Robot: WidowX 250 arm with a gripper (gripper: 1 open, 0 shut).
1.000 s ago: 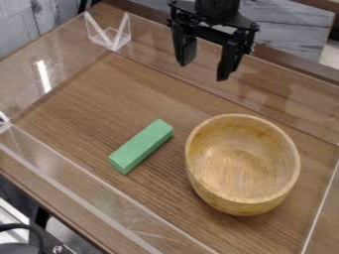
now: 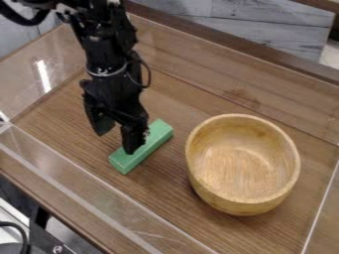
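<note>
My black gripper (image 2: pixel 117 129) hangs low at the left of the camera view, beside and partly over the left end of a green rectangular block (image 2: pixel 146 149) lying on the wooden table. The gripper's fingers are open; whether they touch the block is unclear.
A round tan bowl (image 2: pixel 241 164) sits to the right of the block. The wooden table (image 2: pixel 225 79) is clear toward the back, with a pale board wall behind it and a light rim along the left edge.
My gripper has come from the back right, over the far part of the table, down and left to the green block. The block and bowl look unmoved.
</note>
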